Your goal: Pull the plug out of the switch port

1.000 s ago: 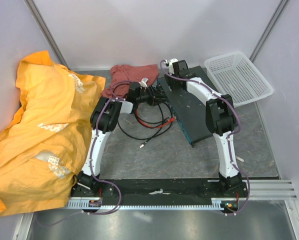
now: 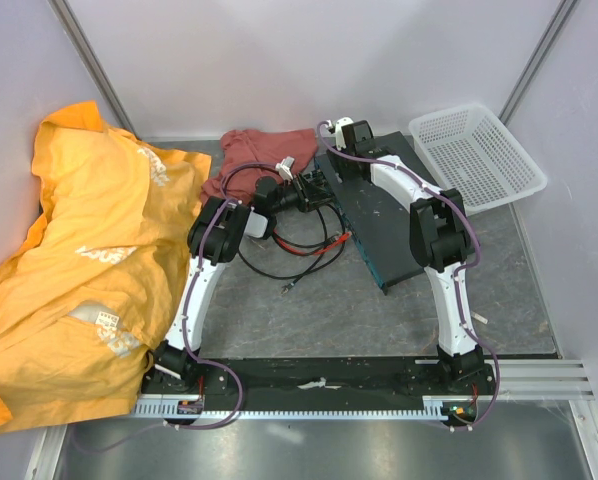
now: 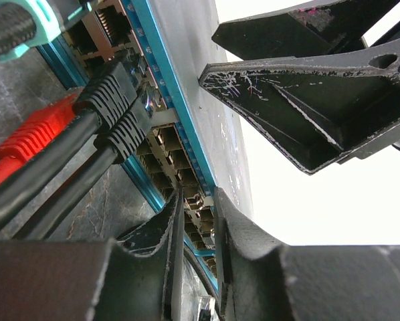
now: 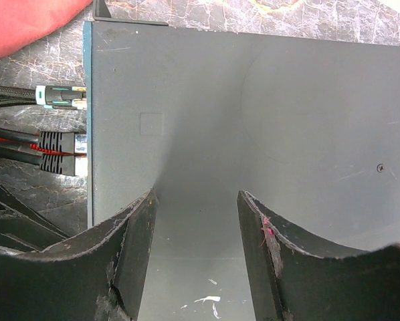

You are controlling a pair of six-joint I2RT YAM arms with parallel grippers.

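The dark switch [image 2: 394, 215] lies slantwise on the table, its port row facing left. In the left wrist view, two black plugs [image 3: 110, 93] sit in ports [image 3: 170, 147] along that edge, beside a red plug [image 3: 36, 134]. My left gripper is slightly open in front of the port face, a narrow gap between its fingers and no plug in it. Over the switch's top, my right gripper stands open with nothing between its fingers. Black plugs [image 4: 56, 164] show at the switch's left edge in the right wrist view.
Loose black and red cables [image 2: 309, 245] coil left of the switch. A red cloth [image 2: 264, 150] lies behind, a white basket [image 2: 534, 185] at the back right. Yellow fabric [image 2: 89, 260] fills the left side. The table's front is mostly clear.
My left arm has shifted slightly right, closer to the switch. The loose cable end at the front has moved a little. The right arm looks still.
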